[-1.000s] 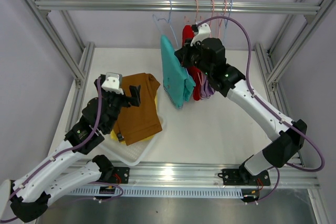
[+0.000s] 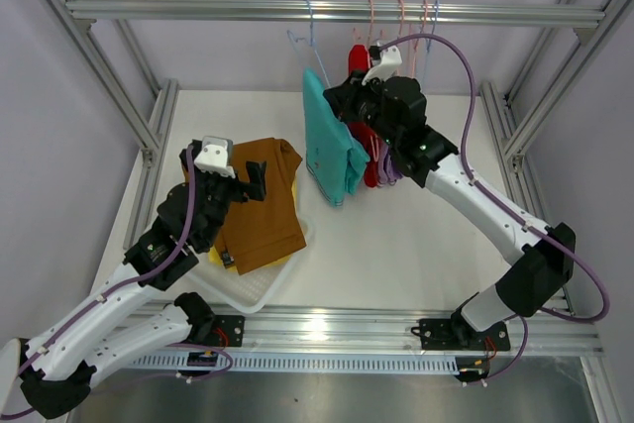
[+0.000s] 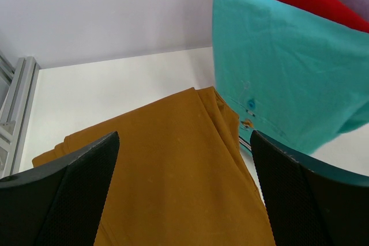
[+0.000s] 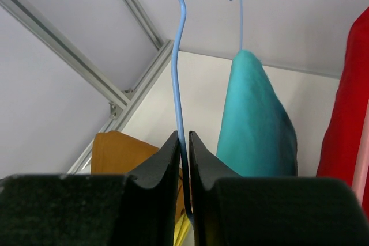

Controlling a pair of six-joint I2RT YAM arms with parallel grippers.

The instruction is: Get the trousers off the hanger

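Observation:
Turquoise trousers hang folded on a blue wire hanger at the front of the rail. My right gripper is at the hanger; in the right wrist view the wire runs down between its fingertips, which look close around it, though whether they grip it is unclear. The trousers show beside the wire. My left gripper stands open over folded brown cloth, with nothing between its fingers.
Red and purple garments hang on several hangers just right of the turquoise trousers. The rail spans the back. A white tray holds the brown and yellow cloths. Bare board lies at the right.
The blue hanger's hook has shifted left along the rail, and the trousers have swayed slightly. My right gripper has moved a little. The left arm has not visibly moved.

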